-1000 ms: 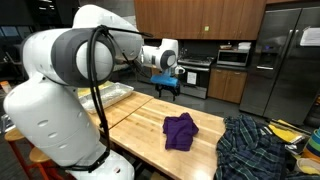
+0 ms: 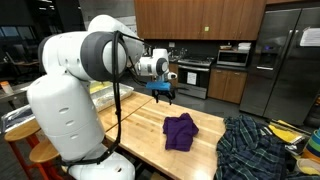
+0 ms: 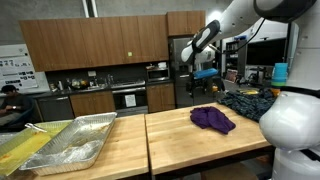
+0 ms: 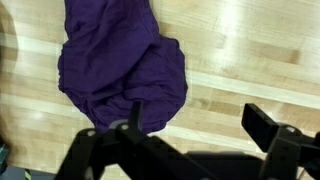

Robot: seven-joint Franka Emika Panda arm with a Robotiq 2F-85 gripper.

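Note:
A crumpled dark purple cloth [image 2: 180,132] lies on the wooden table, bunched and folded over itself. The wrist view shows the cloth [image 4: 125,70] at upper left, crumpled on the wood. My gripper [image 2: 162,99] hangs well above the tabletop, pointing down, on the far left side of the cloth in exterior view 1. Its fingers [image 4: 262,128] stand wide apart along the lower part of the wrist view. The gripper is open, and bare wood and the edge of the cloth show beneath it; nothing is held.
A dark patterned cloth heap [image 2: 246,148] lies right of the table, near yellow items [image 2: 288,134]. Foil-like trays [image 3: 70,145] stand at the other side. Stools [image 2: 43,152] are beside the table. Bare wood [image 2: 140,125] surrounds the purple cloth.
Over the last second the arm has swung left in exterior view 1, taking the open gripper slightly left and lower in the picture. The purple cloth has stayed put.

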